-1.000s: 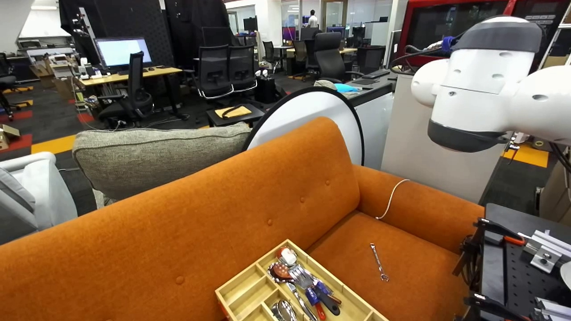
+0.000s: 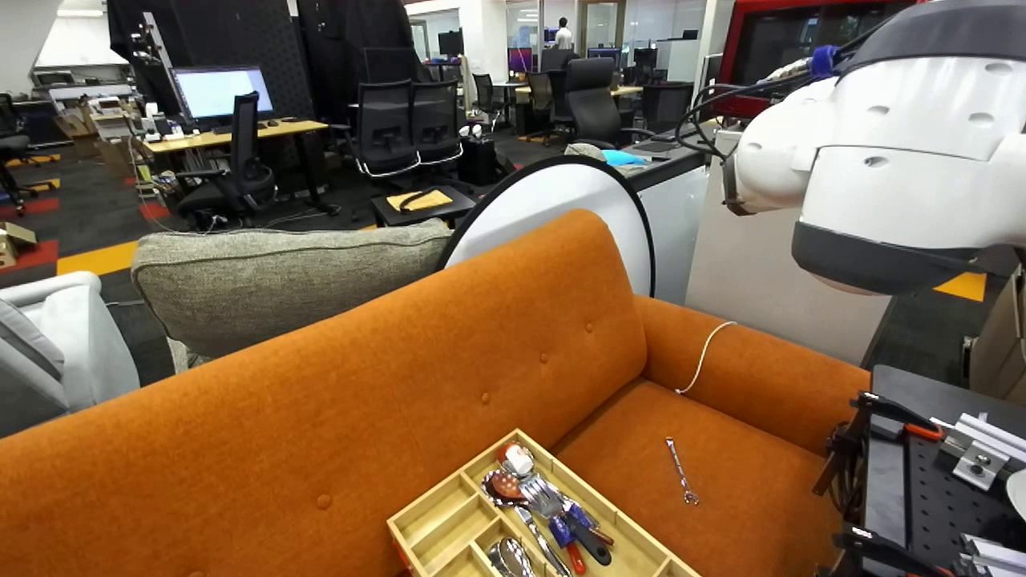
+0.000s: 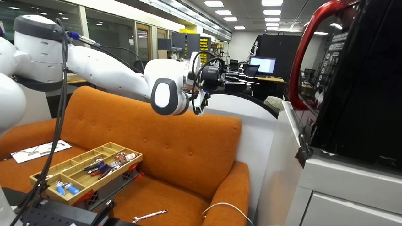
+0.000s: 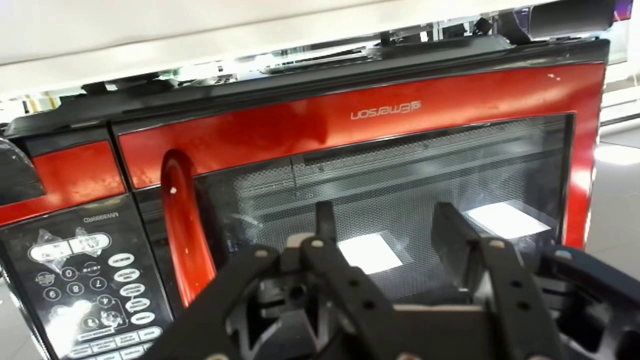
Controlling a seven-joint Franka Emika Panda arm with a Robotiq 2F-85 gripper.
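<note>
A red and black microwave [image 4: 384,135] fills much of the wrist view, upside down, its door shut. Its red door handle [image 4: 186,240] lies left of my gripper. The fingers are apart, with the dark door window behind them and nothing held between. In exterior view 2 my gripper [image 3: 250,83] points right toward the microwave [image 3: 354,90] and its handle [image 3: 296,64], with a clear gap showing. My fingers are out of sight in exterior view 1, where the arm covers part of the microwave [image 2: 798,38].
The microwave stands on a grey cabinet [image 3: 339,180]. Below the arm is an orange sofa [image 3: 181,139], with a wooden tray [image 3: 137,160] of utensils, a wrench [image 3: 150,215] and a white cord [image 3: 230,205]. Open air lies between gripper and microwave.
In exterior view 1 the arm has shifted to the right and looks larger, now covering more of the microwave. The tray, wrench and cord have stayed put.
</note>
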